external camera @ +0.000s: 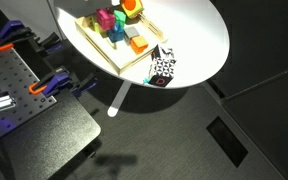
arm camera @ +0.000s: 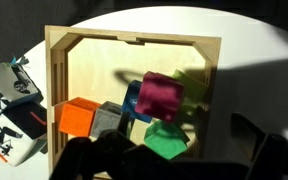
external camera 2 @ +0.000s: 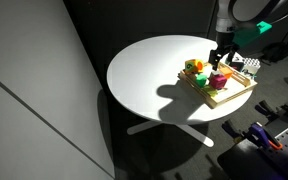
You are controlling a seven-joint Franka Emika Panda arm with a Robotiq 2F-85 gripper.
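Note:
A shallow wooden tray (arm camera: 134, 36) on the white table holds several coloured blocks. In the wrist view a dark red block (arm camera: 160, 98) is near the middle, with a blue block (arm camera: 133, 97) at its left and a yellow-green block (arm camera: 195, 86) at its right. Below it lies a green block (arm camera: 166, 139). Orange (arm camera: 78, 116) and grey (arm camera: 106, 118) blocks sit on the tray's left side. My gripper is open over the tray, its fingers wide apart and nothing held. The second exterior view shows it above the blocks.
Beside the tray are black-and-white patterned cubes (external camera: 161, 70), near the table edge. An orange and yellow toy (external camera 2: 193, 66) stands at the tray's other end. Much of the white table (external camera 2: 149, 75) is clear. Clamps (external camera: 54, 84) lie on the dark stand.

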